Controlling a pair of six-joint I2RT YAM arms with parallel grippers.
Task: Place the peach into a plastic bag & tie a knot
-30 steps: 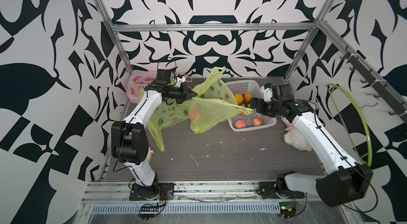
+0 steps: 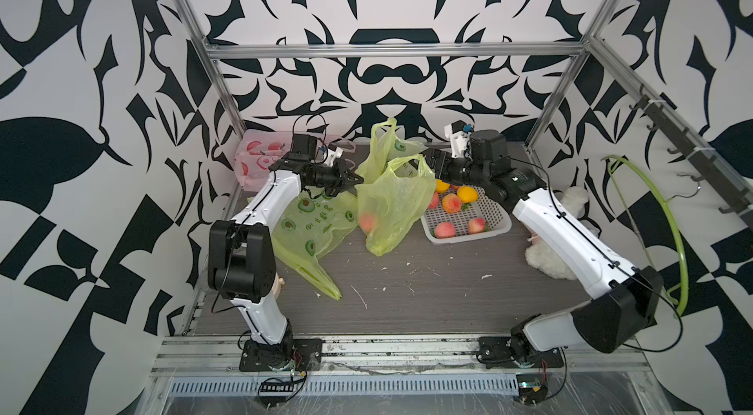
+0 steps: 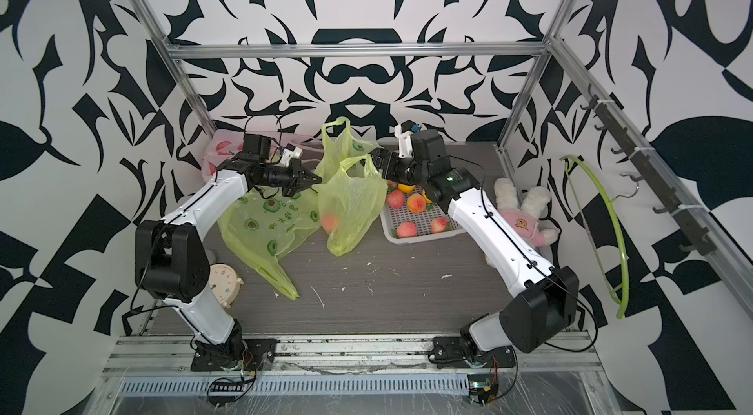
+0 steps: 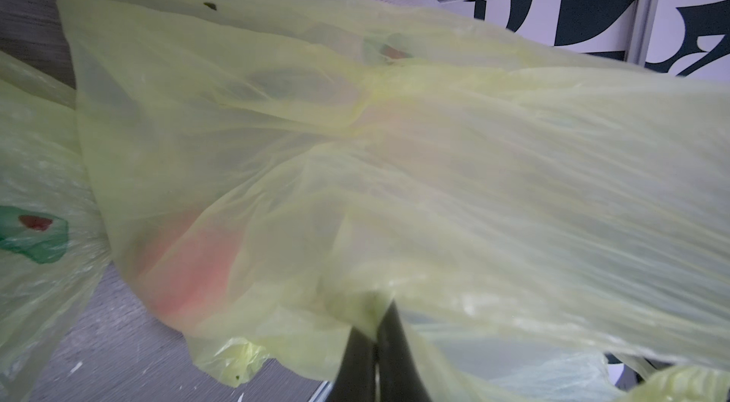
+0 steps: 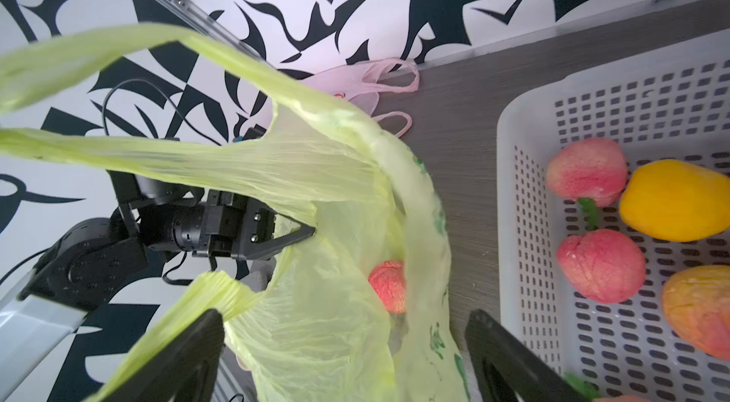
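Note:
A yellow-green plastic bag (image 2: 392, 211) stands in the middle of the table, its two handle loops raised. A pinkish-red peach (image 5: 388, 285) shows inside it through the opening in the right wrist view. My left gripper is shut on a gathered fold of the bag's side; the fold meets the fingertips. My right gripper is open, its dark fingers (image 5: 182, 356) wide apart at the bag's right side near a handle (image 5: 182, 295). That handle lies close to one finger; whether they touch I cannot tell.
A grey perforated basket (image 2: 494, 226) with several peaches and yellow fruits stands just right of the bag. A flat green bag (image 2: 313, 226) lies under my left arm. A pink bag (image 2: 255, 152) and a plush toy (image 2: 553, 258) are at the sides. The front table is clear.
My right gripper has moved left and up, opened and let go of the bag's stretched edge. The bag now stands more upright with its handles loose. My left gripper has stayed nearly still.

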